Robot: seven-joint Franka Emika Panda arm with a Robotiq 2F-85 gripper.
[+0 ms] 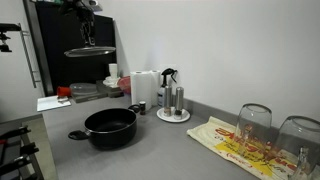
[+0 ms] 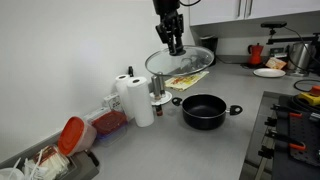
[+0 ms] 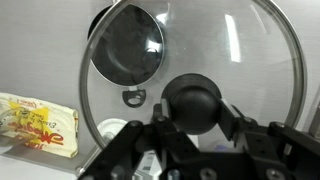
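A clear glass lid [image 2: 182, 62] with a black knob [image 3: 193, 103] hangs high in the air, my gripper shut on the knob. Through the glass in the wrist view shows part of a black pan [image 3: 128, 45] with its handle. That pan [image 1: 110, 129] stands uncovered on the grey counter, two short handles sticking out. In exterior view 1 the lid [image 1: 90, 51] is up and to the left of the pan, well clear of it.
Paper towel rolls [image 2: 137, 101] and a plate with a spray bottle and shakers [image 1: 174, 112] stand behind the pan. Upturned glasses [image 1: 253, 125] rest on a printed cloth [image 1: 218, 136] at the right. Counter around the pan is bare.
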